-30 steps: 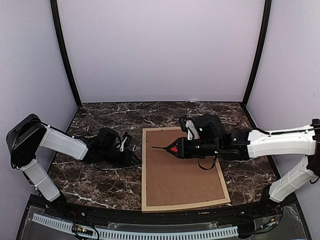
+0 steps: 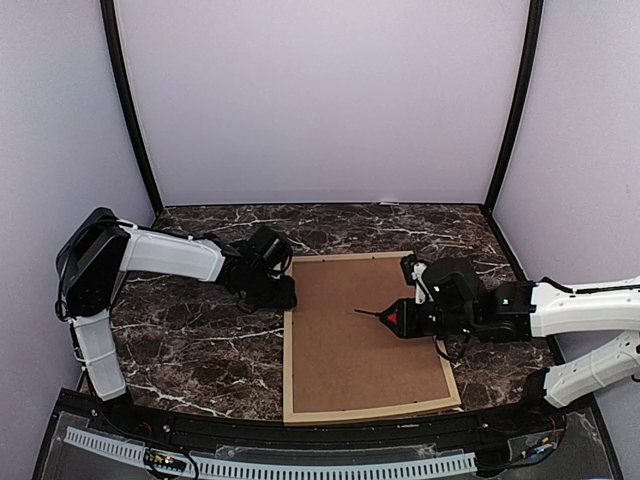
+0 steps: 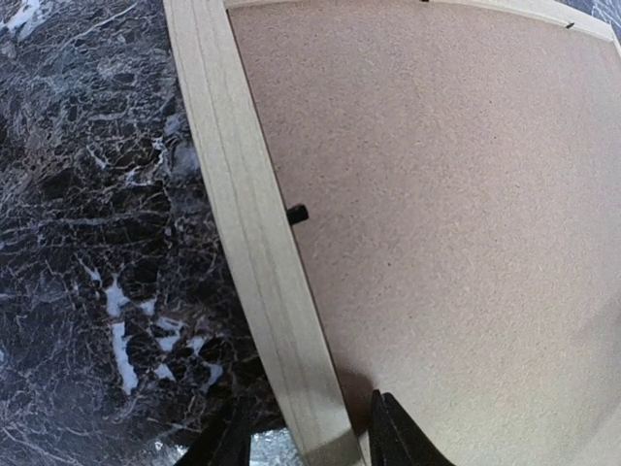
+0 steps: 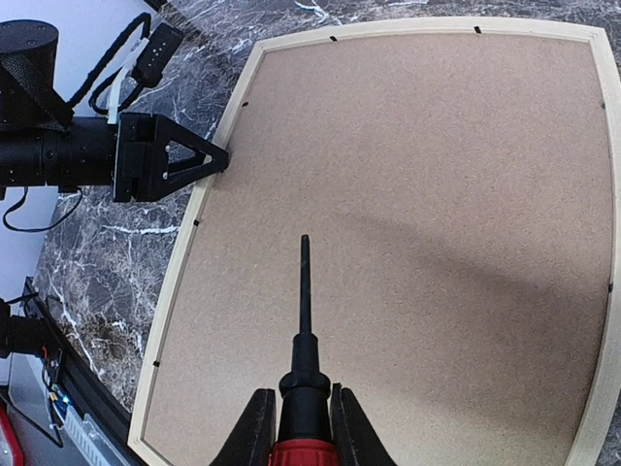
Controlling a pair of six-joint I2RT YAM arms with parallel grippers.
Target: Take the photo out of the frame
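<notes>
The picture frame [image 2: 287,370] lies on the table with its brown backing board [image 2: 350,345] facing up and a pale wood rim around it. My left gripper is partly open, its fingertips on either side of the frame's left rail; whether they touch the wood I cannot tell. Small black tabs stick out along the rim over the board's edge. Above the board, my right gripper is shut on a thin black tool [image 4: 305,354] with a red handle. The photo itself is hidden.
Dark marbled table [image 2: 200,350] is bare to the left of the frame and behind it. A white slotted rail [image 2: 300,470] runs along the front edge. Walls stand at the back and both sides.
My left gripper has moved right, from beside the frame to its left rail. The right gripper, with the tool, has shifted right and slightly toward the front. The frame has stayed put.
</notes>
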